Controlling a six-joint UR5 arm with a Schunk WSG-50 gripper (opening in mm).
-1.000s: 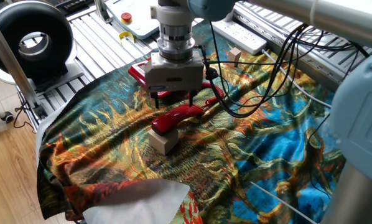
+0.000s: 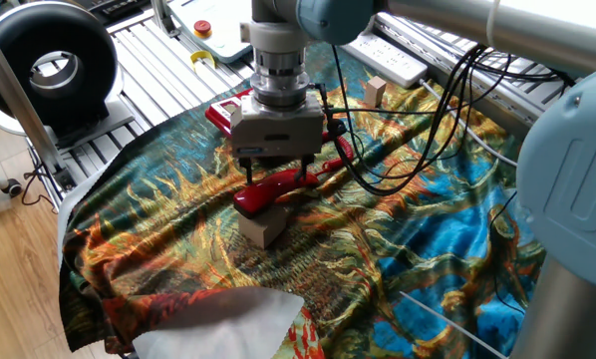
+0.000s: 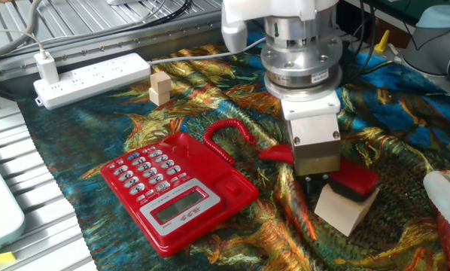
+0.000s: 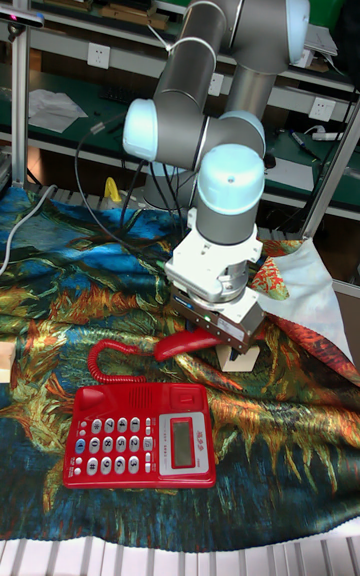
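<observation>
The red telephone handset (image 2: 268, 189) rests with one end propped on a light wooden block (image 2: 263, 227). Just over the handset hangs my gripper (image 2: 276, 179), pointing down, its two dark fingers spread apart. In exterior view 1 the fingers reach to about the handset's height; whether they touch it is hard to tell. Exterior view 2 has the gripper's body covering the handset's middle. Beside it sits the red telephone base (image 3: 181, 192) with keypad and display, its cradle empty. A coiled red cord (image 3: 223, 135) runs from the base toward the handset.
A rumpled patterned cloth (image 2: 168, 239) covers the table. Small wooden blocks (image 3: 159, 88) stand near a white power strip (image 3: 97, 79) at the back. Black cables (image 2: 418, 170) hang beside the arm. Cloth in front of the propping block is clear.
My gripper has come down a little, its fingers now level with the handset. The handset, block and telephone base have stayed in about the same place.
</observation>
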